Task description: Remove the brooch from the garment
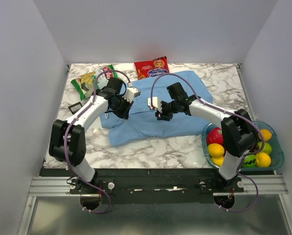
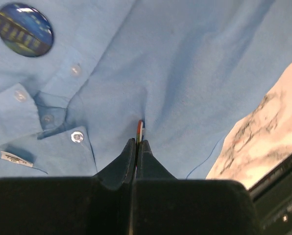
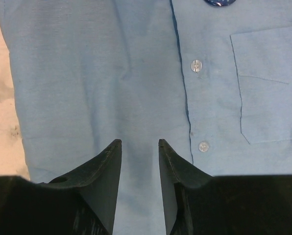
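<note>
A light blue buttoned garment [image 1: 151,127] lies spread on the table. The brooch, a round glossy badge [image 2: 24,29], is on its front at the upper left of the left wrist view. Only the lower rim of this brooch [image 3: 219,2] shows at the top of the right wrist view. My left gripper is shut on a thin round badge above the garment's cloth, apart from the brooch; a thin reddish-white sliver of its edge shows at the gripper's tips. Over the garment my right gripper stands part open, nothing between its fingers. The brooch cannot be made out in the top view.
Snack bags, one green [image 1: 80,88] and one red [image 1: 152,67], lie at the back. A teal basket [image 1: 281,157] of fruit stands at the front right. Dark frame-like pieces [image 1: 75,107] are partly covered by the left arm. Bare marble shows along the front.
</note>
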